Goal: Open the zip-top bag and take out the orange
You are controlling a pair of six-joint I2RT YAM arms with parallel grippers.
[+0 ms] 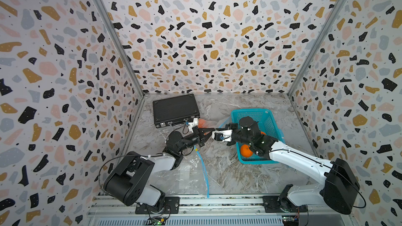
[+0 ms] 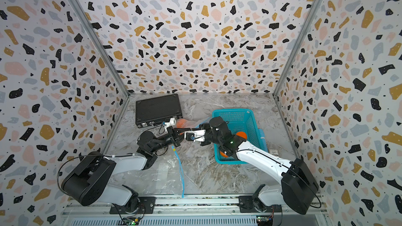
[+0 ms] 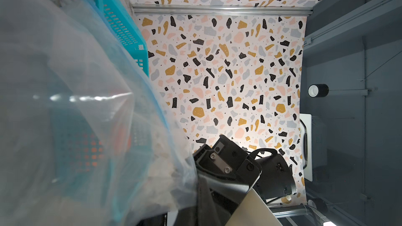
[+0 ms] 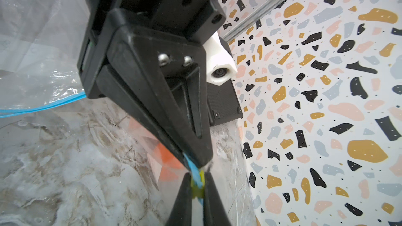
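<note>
A clear zip bag with a blue seal (image 4: 193,167) and orange fruit (image 1: 201,122) showing through it sits at the middle of the table. My left gripper (image 1: 206,132) and my right gripper (image 2: 191,132) meet at its top. In the right wrist view the right gripper is shut on the blue-and-yellow zipper. The left gripper's fingertips are closed at the seal just above it; whether film lies between them is hard to tell.
A teal basket (image 1: 272,125) with oranges stands at right. A black case (image 1: 175,108) lies at back left. Another flat clear bag (image 1: 186,180) with a blue seal lies at front left.
</note>
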